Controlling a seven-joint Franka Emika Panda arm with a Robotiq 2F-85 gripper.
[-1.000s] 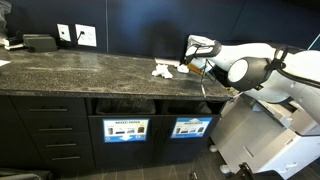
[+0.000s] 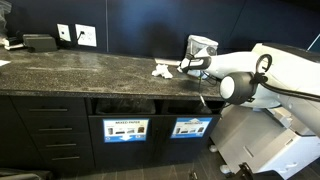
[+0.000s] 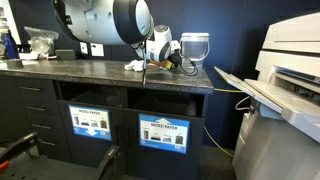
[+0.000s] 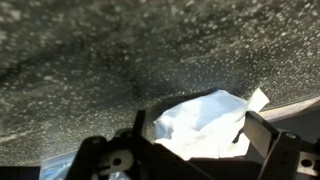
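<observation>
White crumpled tissue or paper [image 4: 205,122] lies on the dark speckled counter in the wrist view, in the space between and below my spread fingers. My gripper is open. Whether the tissue touches a finger cannot be told. In exterior view 1 the gripper [image 2: 184,68] is low over the back right of the counter, just right of another crumpled white piece [image 2: 162,71]. In exterior view 2, white crumpled material [image 3: 135,66] shows on the counter, left of the wrist; the fingertips are hard to make out.
A clear container [image 3: 195,45] stands close behind the gripper. Below the counter are bins with blue-and-white labels [image 2: 125,130]. The counter's left stretch is mostly clear. A white appliance [image 3: 285,75] stands at the right.
In exterior view 1 the gripper end of the arm has come down toward the counter. The white piece to its left has stayed in place.
</observation>
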